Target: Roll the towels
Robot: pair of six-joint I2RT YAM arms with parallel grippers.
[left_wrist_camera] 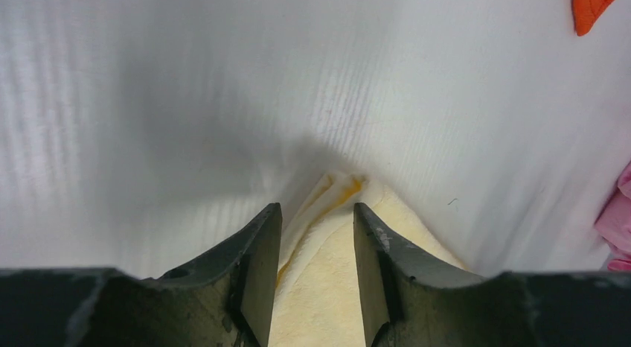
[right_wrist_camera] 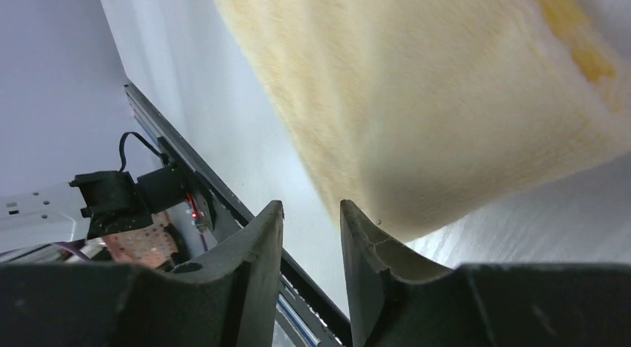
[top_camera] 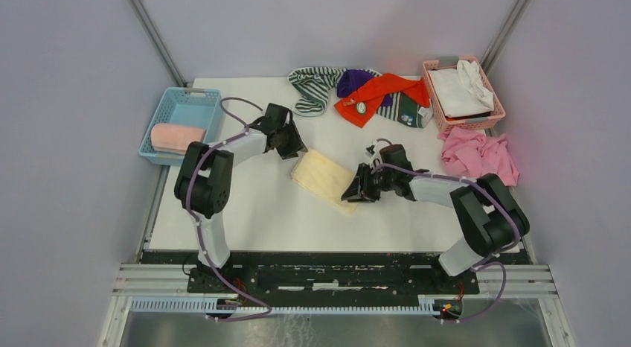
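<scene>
A folded cream towel lies slanted on the white table, its upper-left end near my left gripper and its lower-right end under my right gripper. In the left wrist view the fingers stand apart, with the towel's folded edge showing between and beyond them. The right wrist view has that gripper's fingers also parted at a towel corner; the corner passes behind one finger, and contact is hard to tell.
A blue basket with a folded peach towel stands at left. Striped, purple and red cloths lie at the back. On the right are a pink basket of white cloth and a crumpled pink cloth. The front middle is bare.
</scene>
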